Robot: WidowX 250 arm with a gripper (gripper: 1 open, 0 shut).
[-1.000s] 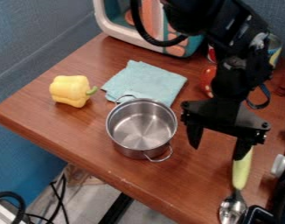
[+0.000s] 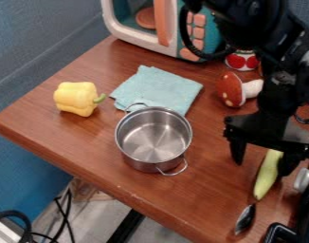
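My black gripper (image 2: 261, 156) hangs at the right side of the table, its fingers spread apart just above a spoon with a pale yellow-green handle (image 2: 267, 173). The spoon's metal head (image 2: 245, 220) points toward the front edge. Whether anything is between the fingers is hard to see. A steel pot (image 2: 154, 140) with two handles stands at the table's middle, left of the gripper.
A yellow pepper (image 2: 78, 98) and a folded light-blue cloth (image 2: 157, 90) lie on the left and back of the table (image 2: 94, 161). A toy mushroom (image 2: 236, 88), a red-white cup and a toy microwave (image 2: 161, 24) stand behind. Black gear sits at the right front.
The gripper has moved right, over the spoon's handle. The spoon's head appears slightly shifted left.
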